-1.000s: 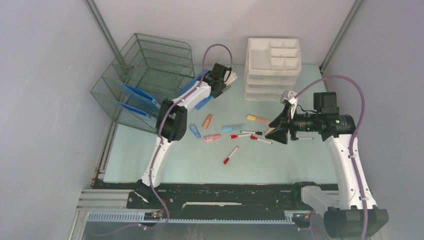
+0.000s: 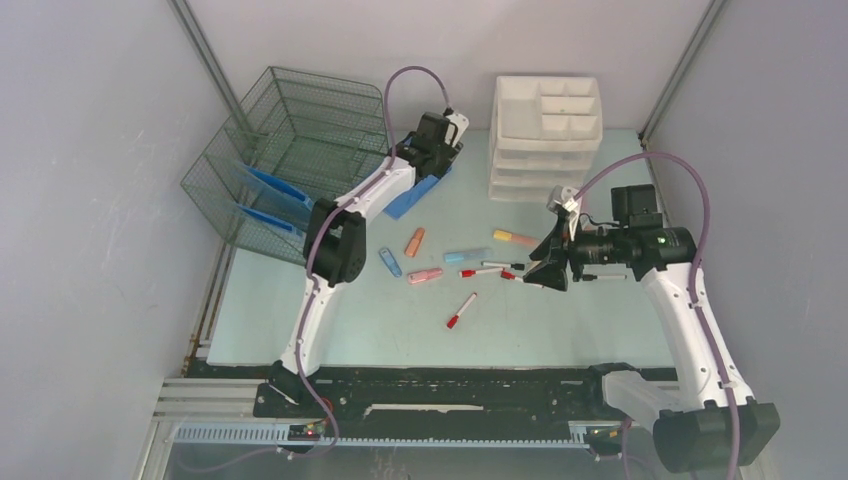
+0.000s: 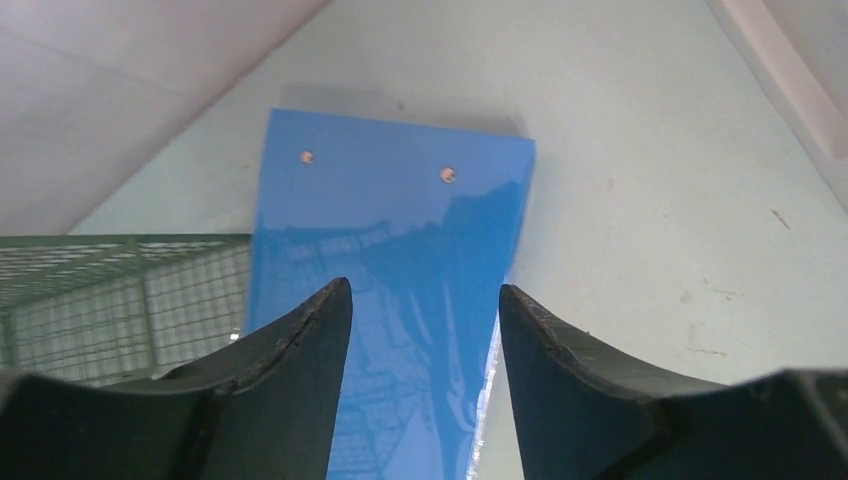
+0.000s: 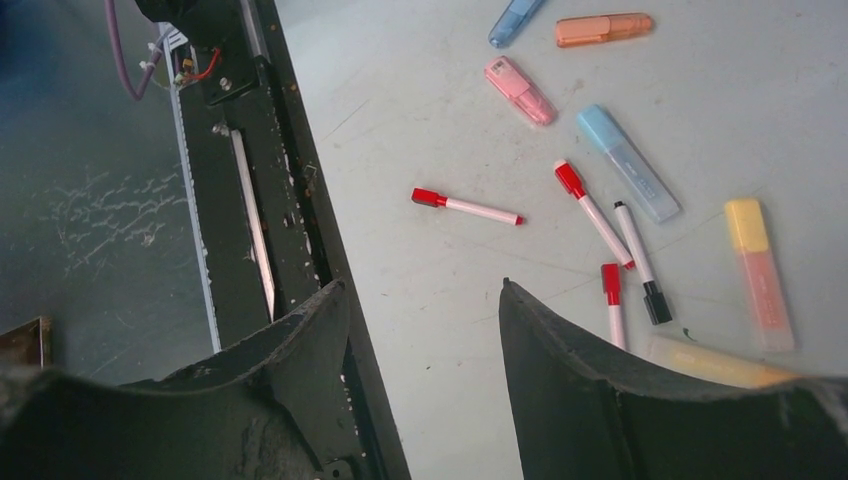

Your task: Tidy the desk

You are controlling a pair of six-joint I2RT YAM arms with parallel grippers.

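Note:
A blue folder point(image 3: 390, 200) lies beside the wire rack point(image 2: 320, 120), largely under my left gripper point(image 2: 440, 150) in the top view. In the left wrist view that gripper's fingers sit over the folder; they do not hold it. My right gripper point(image 2: 550, 268) hangs over the right of the desk, its fingers apart. Below it are red-capped markers point(image 4: 470, 208), a black-capped marker point(image 4: 635, 250) and highlighters in orange point(image 4: 600, 28), pink point(image 4: 520, 90), blue point(image 4: 630, 165) and yellow point(image 4: 760, 280).
A white drawer unit point(image 2: 545, 140) stands at the back right. Blue folders point(image 2: 270, 190) stand in the rack's left part. The front of the desk point(image 2: 380, 330) is mostly clear.
My left gripper has moved toward the back of the desk. My right gripper has shifted slightly forward and left.

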